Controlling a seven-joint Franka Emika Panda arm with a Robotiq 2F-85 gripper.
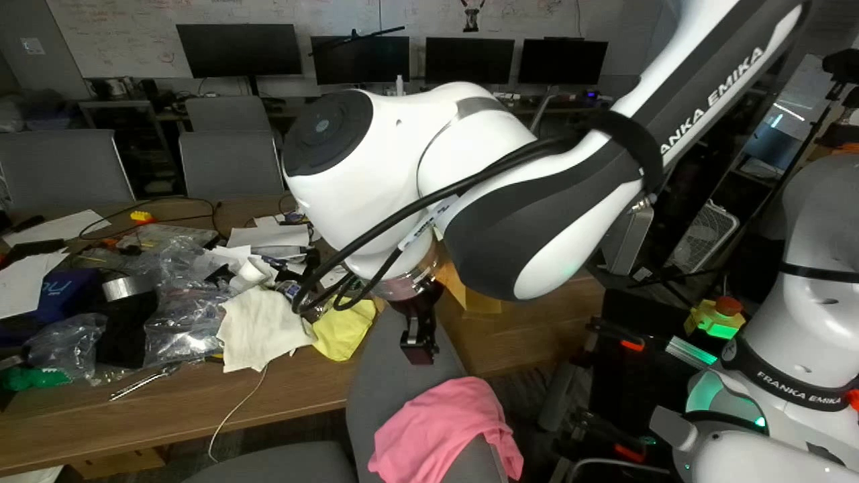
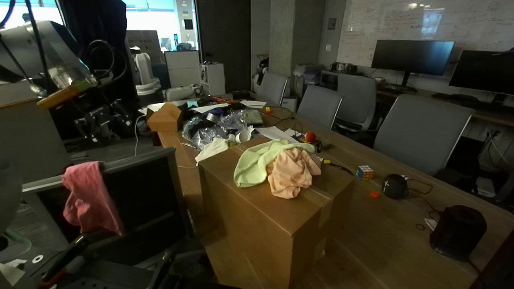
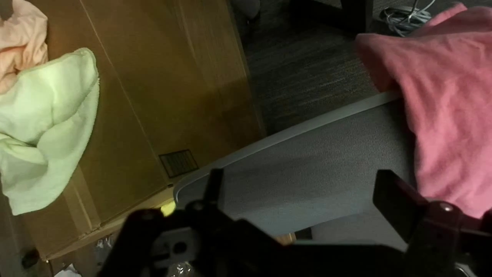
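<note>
A pink cloth (image 1: 447, 431) is draped over the top of a grey chair back (image 1: 386, 378). Above that chair back hangs my gripper (image 1: 419, 350), pointing down and apart from the cloth. Seen from the wrist, the gripper has its fingers spread wide, with only the chair back in the gap. The pink cloth (image 3: 454, 101) appears to the right there, beyond the right finger (image 3: 399, 198). On top of a cardboard box (image 2: 260, 212) lie a pale green cloth (image 2: 253, 166) and a peach cloth (image 2: 291, 173), touching each other.
Left on the wooden table (image 1: 322, 386) are plastic bags (image 1: 181, 298), a white cloth (image 1: 266, 326), a yellow cloth (image 1: 344, 326) and other clutter. The base of my own arm (image 1: 805, 322) stands at the right. Dark floor shows beside the chair.
</note>
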